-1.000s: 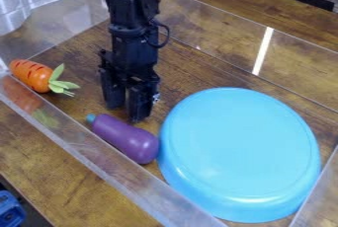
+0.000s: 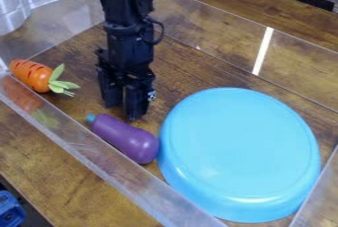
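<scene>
My black gripper (image 2: pixel 129 95) reaches down from the top to the wooden floor of the tray, between a toy carrot (image 2: pixel 32 71) on the left and a purple eggplant (image 2: pixel 125 137) just below it. Whether its fingers are open or shut, or hold anything, is hard to tell in the dark shape. A large light-blue upturned bowl or lid (image 2: pixel 238 152) lies to the right.
Clear plastic walls (image 2: pixel 185 196) border the workspace. The wooden surface behind and right of the arm is clear, with a white strip (image 2: pixel 262 51) on it. A blue object (image 2: pixel 8 209) sits outside at the lower left.
</scene>
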